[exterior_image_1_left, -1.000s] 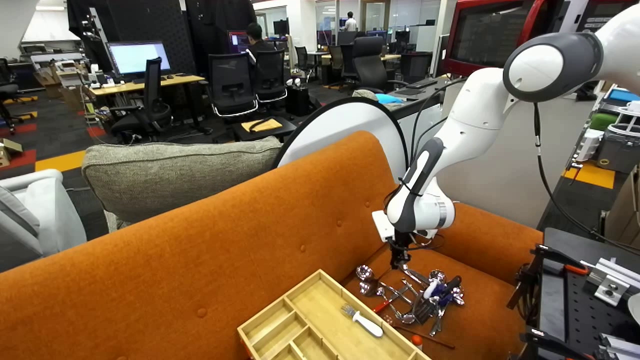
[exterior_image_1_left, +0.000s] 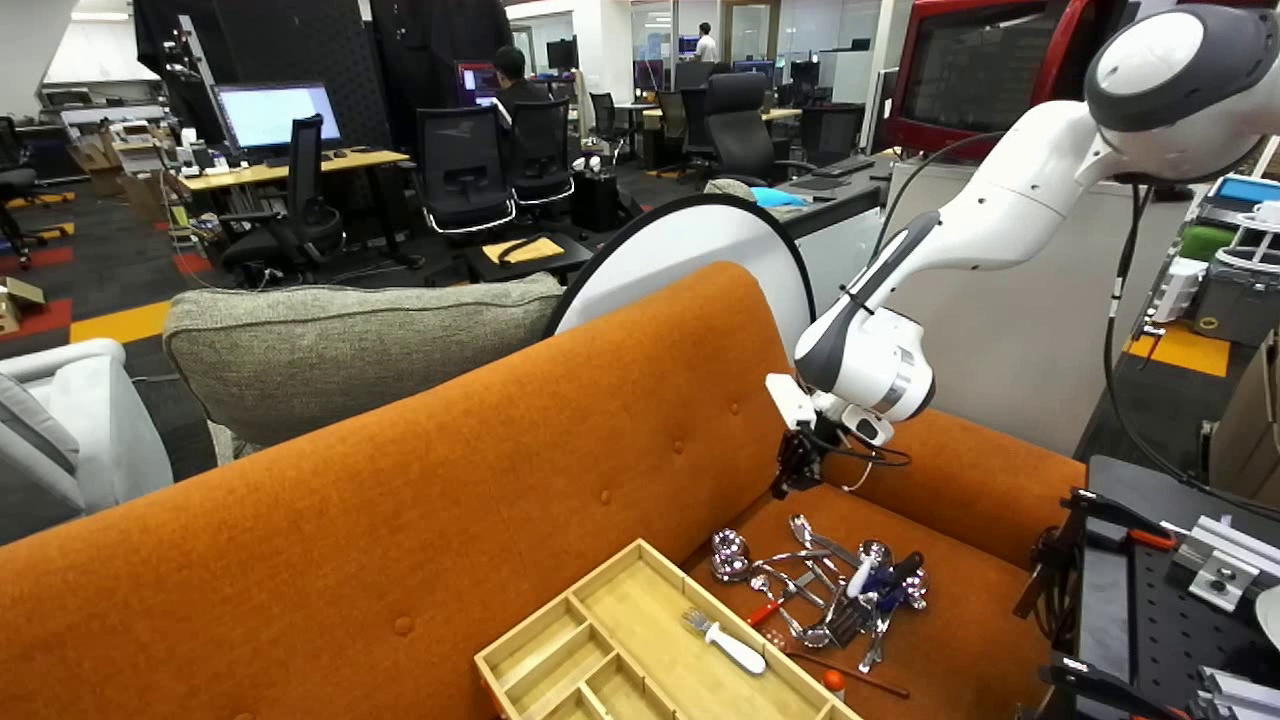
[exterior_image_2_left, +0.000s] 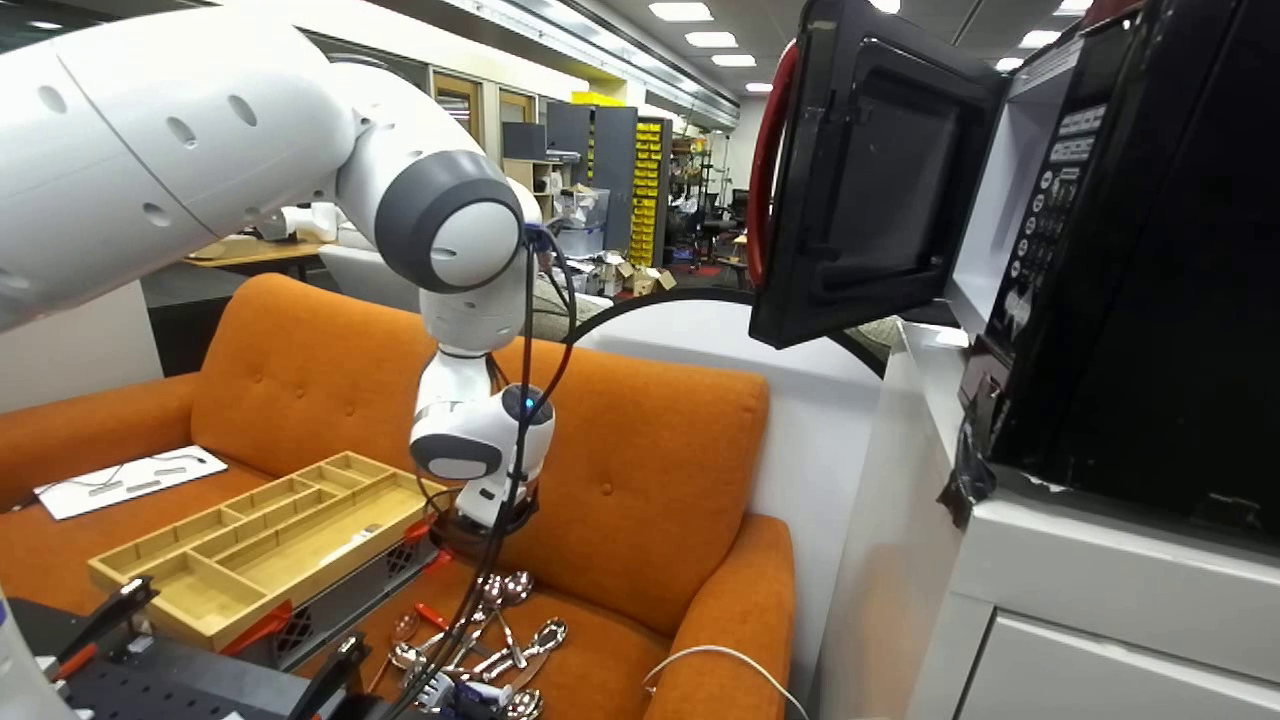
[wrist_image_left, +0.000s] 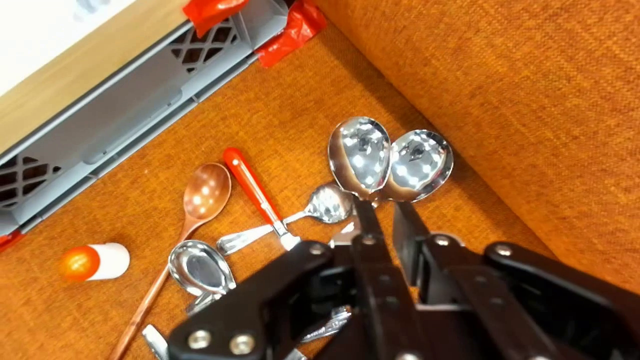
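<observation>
In the wrist view my gripper hangs over the cutlery with a narrow gap between its fingers. Whether anything is clasped in that gap, I cannot make out. Just beyond the fingertips lie two shiny ladle bowls, one on the left (wrist_image_left: 360, 157) and one on the right (wrist_image_left: 418, 165); their handles run under the gripper, out of sight. Left of them are a small metal spoon (wrist_image_left: 328, 203) and a red-handled utensil (wrist_image_left: 252, 186). A wooden spoon (wrist_image_left: 207, 191) and a metal ladle (wrist_image_left: 201, 268) lie farther left. Exterior view 1 shows the gripper (exterior_image_1_left: 782, 488) raised above the pile.
The bamboo drawer tray (exterior_image_1_left: 639, 550) holds a white-handled fork (exterior_image_1_left: 734, 648). An orange-capped white bottle (wrist_image_left: 110, 261) stands near the wooden spoon. The orange sofa back (exterior_image_1_left: 504, 480) rises close to the gripper. In exterior view 2 a microwave door (exterior_image_2_left: 882, 180) hangs open at right.
The gripper has risen and shifted slightly left in exterior view 1, its wrist tilting. The ladle bowls near the sofa back have shifted a little; the fork and tray look unmoved.
</observation>
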